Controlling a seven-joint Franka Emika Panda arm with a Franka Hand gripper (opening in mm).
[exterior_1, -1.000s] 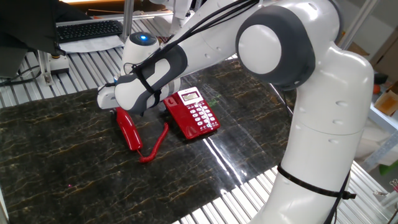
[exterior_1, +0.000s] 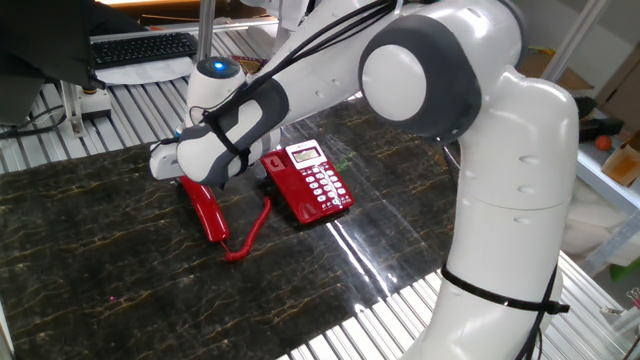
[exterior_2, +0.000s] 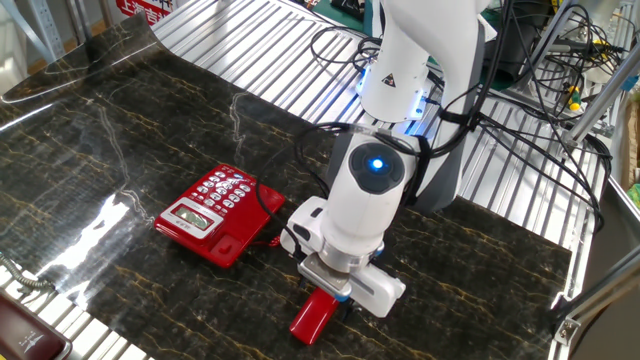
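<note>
A red telephone base (exterior_1: 309, 186) with white keys and a small display rests on the dark marbled mat. Its red handset (exterior_1: 208, 213) lies apart from it on the mat, joined by a coiled red cord (exterior_1: 252, 232). Right over the handset (exterior_2: 314, 317) is my gripper (exterior_2: 325, 298), pointing down, with one end of the handset showing from under it. The arm hides the fingers in exterior view 1, and the gripper's own body covers them in exterior view 2. Whether they touch or grip the handset cannot be made out.
The dark mat (exterior_1: 100, 250) is clear in front of the handset and around the phone base. A black keyboard (exterior_1: 145, 48) lies on the slatted table behind. Loose black cables (exterior_2: 545, 150) hang beside the arm's base.
Over the last second the arm has shifted slightly left and lower in exterior view 1, bringing the gripper closer over the handset. Phone base, handset and cord have stayed put.
</note>
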